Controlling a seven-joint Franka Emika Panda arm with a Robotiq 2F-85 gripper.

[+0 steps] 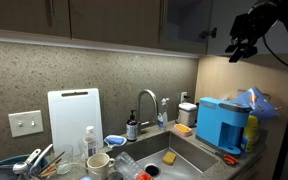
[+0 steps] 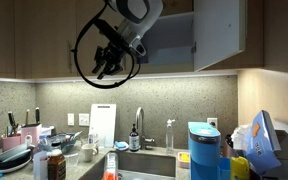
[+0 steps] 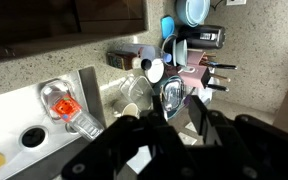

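Observation:
My gripper hangs high in the air at the upper right of exterior view 1, well above the counter. In exterior view 2 the gripper is in front of the upper cabinets, pointing down and left. The wrist view looks down past the dark gripper onto the counter and sink. Its fingers are dark and small, so whether anything lies between them does not show clearly. No held object can be made out in any view.
An upper cabinet door stands open at the right. Below are the sink with a yellow sponge, a blue coffee machine, a white cutting board and a dish rack. Bottles and cups crowd the counter.

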